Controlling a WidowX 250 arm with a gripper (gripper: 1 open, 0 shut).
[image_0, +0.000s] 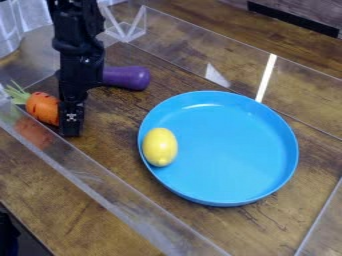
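My black gripper (72, 112) is lowered at the left, open, its fingertips down beside an orange carrot (40, 107) with green leaves, which is partly hidden by it. Behind the gripper, to its right, lies a purple eggplant (126, 77). A blue plate (241, 150) holds a yellow oval object (160, 147), resembling a lemon, near its left side.
Clear tray walls run along the left front and around the work area on the wooden table (201, 225). The bare wood between gripper and plate is free, as is the area behind the plate.
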